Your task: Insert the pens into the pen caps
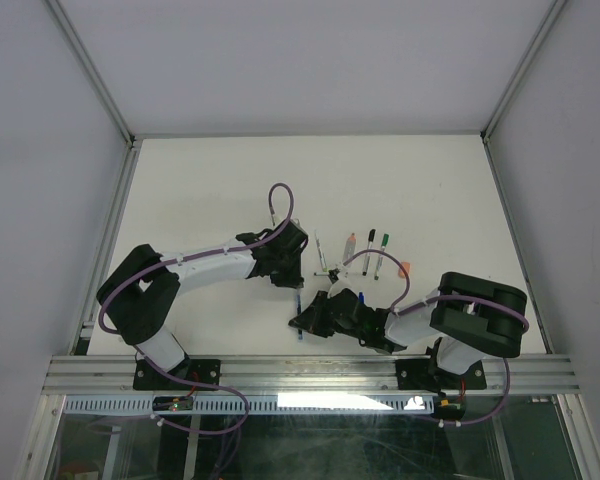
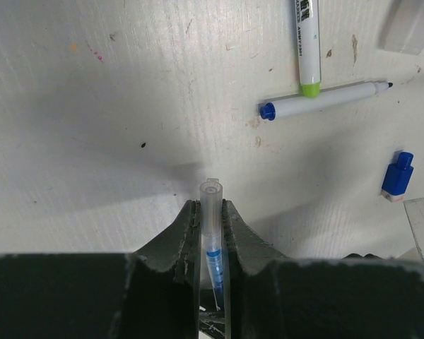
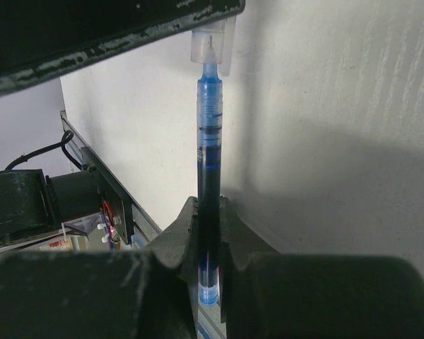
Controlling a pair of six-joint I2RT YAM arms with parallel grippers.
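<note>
My left gripper has its fingers closed around a clear pen cap (image 2: 211, 198), seen upright in the left wrist view. Below it, my right gripper is shut on the blue pen (image 3: 209, 176). In the right wrist view the pen's narrow tip reaches into the mouth of the clear cap (image 3: 208, 46), with the pen in line with it; how firmly they join cannot be told. The left gripper's dark finger hides the rest of the cap there.
A white marker with blue end (image 2: 318, 100), a green-ended marker (image 2: 307, 49) and a blue small bottle (image 2: 398, 175) lie beyond the grippers. More markers (image 1: 368, 250) lie at the right. The table's back half (image 1: 310, 170) is clear.
</note>
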